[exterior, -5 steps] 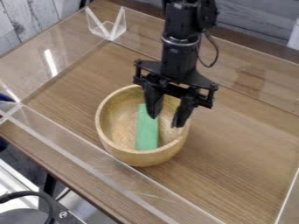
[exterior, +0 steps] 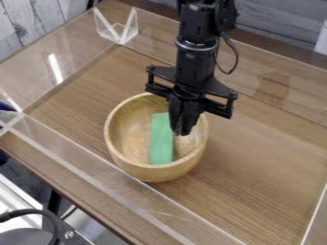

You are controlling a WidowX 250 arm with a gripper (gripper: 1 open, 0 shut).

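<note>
My black gripper (exterior: 182,122) hangs over the rear right part of a round tan wooden bowl (exterior: 126,147), fingers pointing down and shut, with nothing visible between them. A green rectangular piece (exterior: 161,144) lies inside the bowl, just left of and below the fingertips. Whether the fingertips touch the piece or the bowl, I cannot tell.
The wooden table (exterior: 250,182) is clear to the right and front right. Its left edge runs along clear strips, with black cables at the lower left. A white clip-like object (exterior: 117,29) sits at the back left.
About a second ago the fingers were apart; they have since closed together over the bowl. The bowl and green piece look unmoved.
</note>
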